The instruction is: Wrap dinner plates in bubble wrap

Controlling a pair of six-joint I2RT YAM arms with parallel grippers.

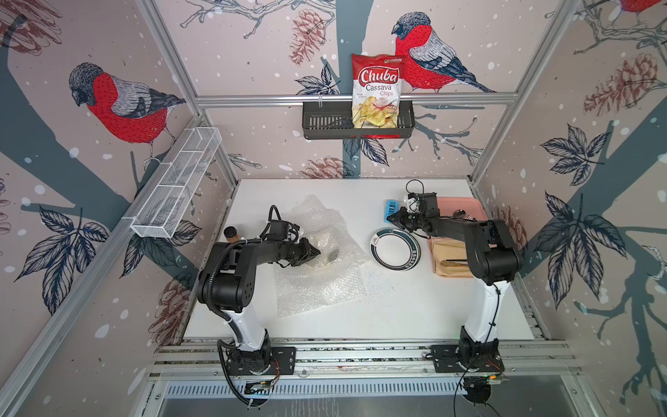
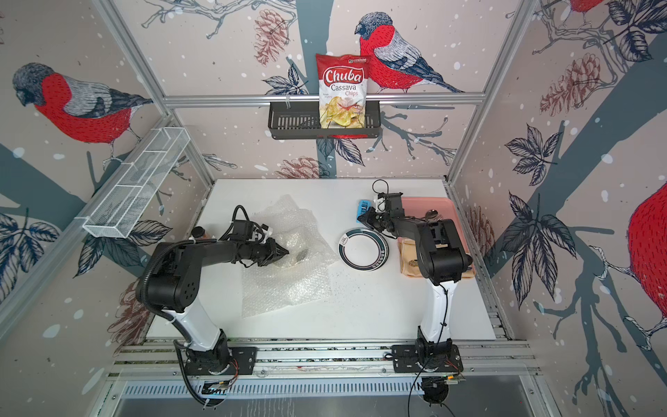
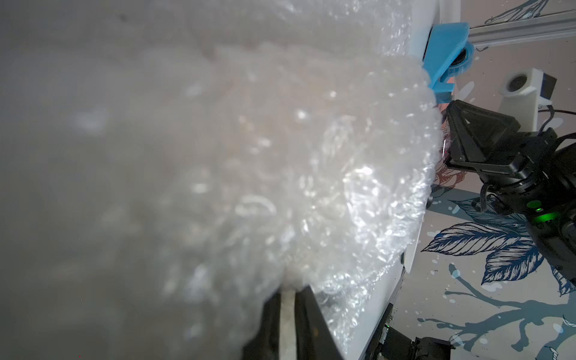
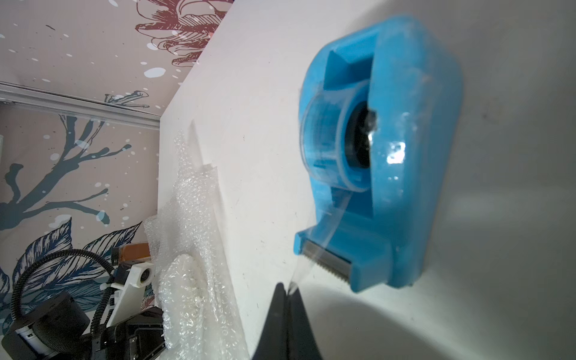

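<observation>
In the right wrist view a blue tape dispenser (image 4: 429,132) stands on the table. A clear tape strip (image 4: 316,244) runs from its roll over the cutter to my right gripper, shut on the strip's end. The sheet of bubble wrap (image 1: 316,295) lies left of centre, bunched into a bundle around something round. My left gripper is down against that bundle; a pale strip shows between its close-set fingers, and whether they grip the wrap is unclear. A white plate (image 1: 394,248) with a dark patterned rim lies uncovered between the arms.
A pink tray (image 1: 474,205) with utensils and a tan cloth (image 1: 444,255) sits under the right arm. A dark-capped bottle (image 1: 230,233) stands behind the left arm. Bare table lies in front of the plate.
</observation>
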